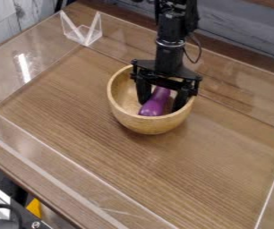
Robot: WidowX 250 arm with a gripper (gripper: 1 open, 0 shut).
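A wooden bowl (140,116) sits on the wooden table near its middle back. Inside lies a purple oblong object (155,102). My black gripper (165,86) is down at the bowl from above, open, its two fingers straddling the purple object at the bowl's back. The fingertips are partly hidden by the bowl and object.
A clear wire or plastic holder (82,29) stands at the back left of the table (127,179). The front and both sides of the table are mostly clear; dark things lie off the table at the lower left.
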